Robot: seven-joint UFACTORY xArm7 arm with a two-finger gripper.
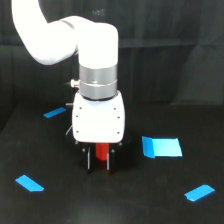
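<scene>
My gripper points downward near the middle of the camera view, below the white hand. Its two dark fingers stand a little apart. A red object shows directly under the hand, between or behind the fingers, and much of it is covered by them. Whether the fingers touch it or are clear of it cannot be made out, as the dark fingers blend into the dark surface.
On the dark table right of the gripper is a light-blue folded piece. Blue strips lie at the front left, front right and back left. The front middle is clear.
</scene>
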